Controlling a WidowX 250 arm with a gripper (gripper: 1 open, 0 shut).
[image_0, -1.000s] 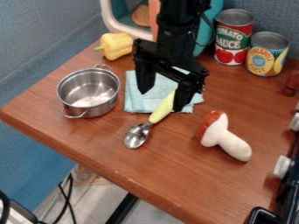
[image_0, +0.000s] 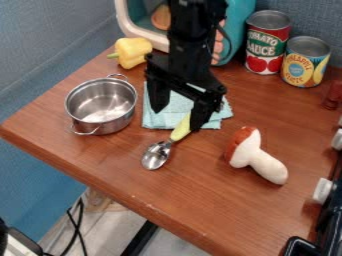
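My black gripper (image_0: 179, 100) hangs low over the folded light-blue cloth (image_0: 209, 120) at the middle of the table. A spoon with a yellow handle (image_0: 158, 154) lies partly on the cloth, its handle running up under the gripper, which hides the handle's upper end. Whether the fingers are open or shut, or touch the handle, I cannot tell.
A steel pot (image_0: 100, 120) is at the left, a toy mushroom (image_0: 261, 160) at the right. A yellow pepper-like toy (image_0: 131, 50), two cans (image_0: 267, 42) and a teal tub (image_0: 237, 20) stand at the back. The front table is clear.
The gripper has moved a little left and down over the cloth, now covering more of the yellow handle. The spoon's bowl looks almost unmoved.
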